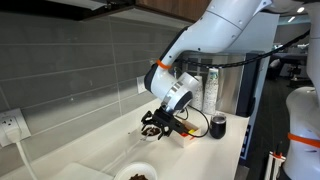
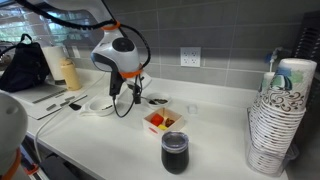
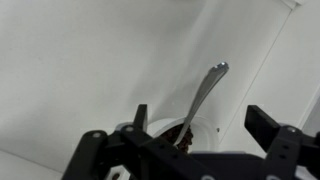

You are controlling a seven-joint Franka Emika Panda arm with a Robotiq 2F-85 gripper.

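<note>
My gripper is open in the wrist view, its black fingers spread to either side of a metal spoon. The spoon's handle rises out of a white bowl that holds dark bits. The handle shows between the two fingers in the picture, but nothing is gripped. My gripper partly covers a bowl of dark bits by the wall in exterior view 1. How far the fingertips stand from the handle is unclear.
Another white bowl with dark contents sits nearer the front. An open box with colourful items and a black canister stand to one side. Stacked cups are at the right. Much of the white counter is clear.
</note>
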